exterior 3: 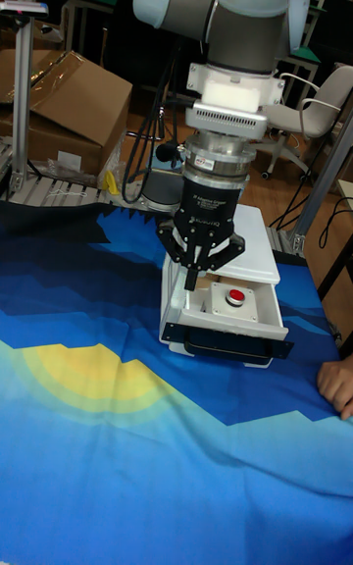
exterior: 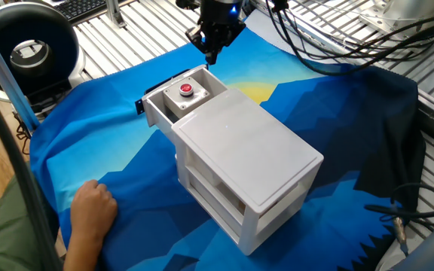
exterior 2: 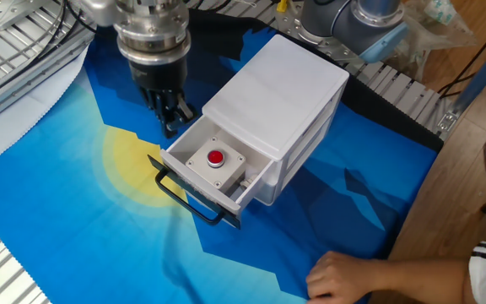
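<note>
A white drawer cabinet [exterior: 247, 147] stands on the blue patterned cloth. Its top drawer [exterior 2: 256, 187] is pulled out, with a black handle [exterior 2: 184, 203] on the front. Inside lies a light grey box with a red button [exterior 2: 216, 158] facing up. My black gripper [exterior: 211, 60] hangs beside the open drawer's side wall, close above the rim, pointing down. Its fingertips look drawn together, and nothing shows between them. In the third exterior view the gripper [exterior 3: 192, 281] partly covers the drawer's left side. Whether it touches the wall cannot be seen.
A person's hand [exterior: 94, 211] rests on the cloth at the side of the cabinet. Black cables [exterior: 337, 53] hang behind the gripper. In front of the drawer handle the cloth [exterior 3: 146, 460] is clear.
</note>
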